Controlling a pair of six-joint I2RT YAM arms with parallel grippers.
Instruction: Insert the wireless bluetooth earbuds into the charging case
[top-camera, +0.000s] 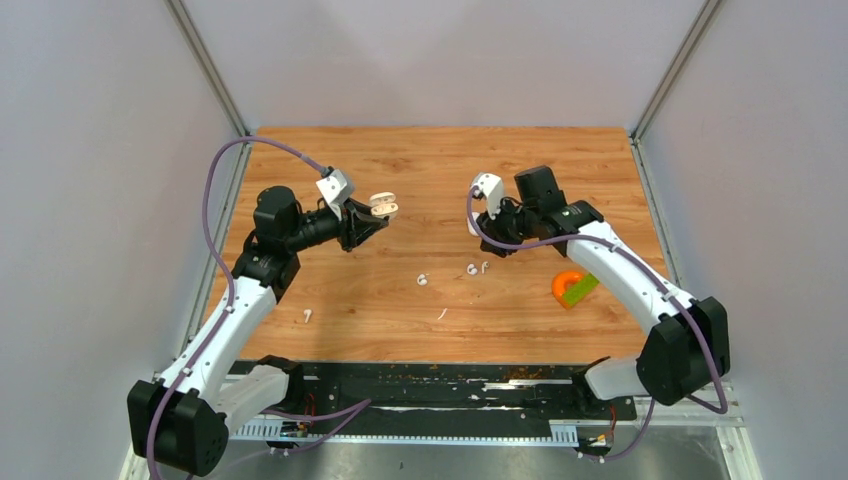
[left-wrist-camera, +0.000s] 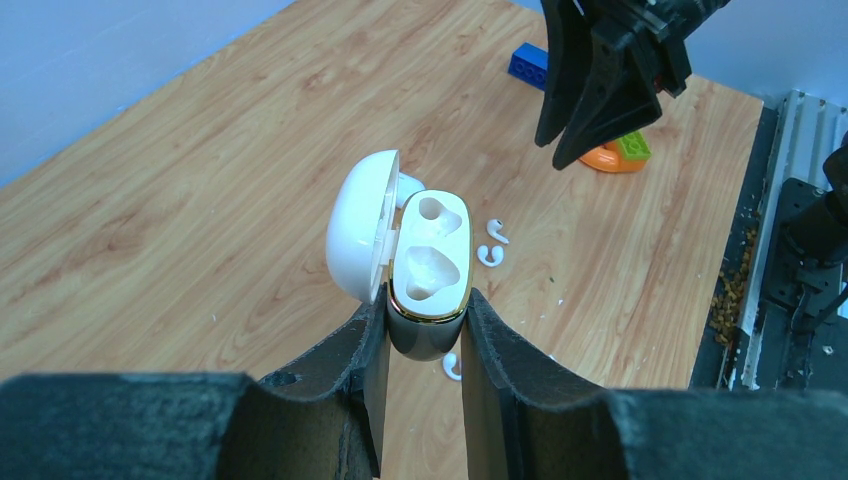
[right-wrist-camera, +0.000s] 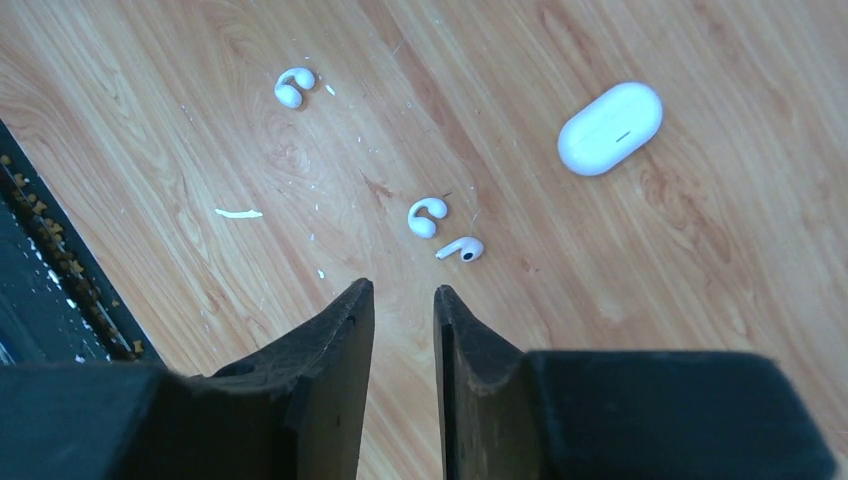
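My left gripper is shut on a white charging case (left-wrist-camera: 430, 250), held above the table with its lid open. Both wells in the case look empty. One stemmed earbud (right-wrist-camera: 467, 248) lies on the table close beside a C-shaped white piece (right-wrist-camera: 428, 217). Another small stemmed white piece (top-camera: 308, 315) rests at the table's left front. In the right wrist view, my right gripper hangs over the table with its fingers apart and nothing between them. From the left wrist view, its dark fingers (left-wrist-camera: 566, 150) point down and partly hide the orange ring.
A closed white case (right-wrist-camera: 610, 128) lies towards the back. A second C-shaped piece (right-wrist-camera: 295, 88) and a white sliver (right-wrist-camera: 238, 213) are nearer the front. An orange ring (top-camera: 567, 285), green block (top-camera: 580, 290) and blue block (left-wrist-camera: 528, 65) sit to the right.
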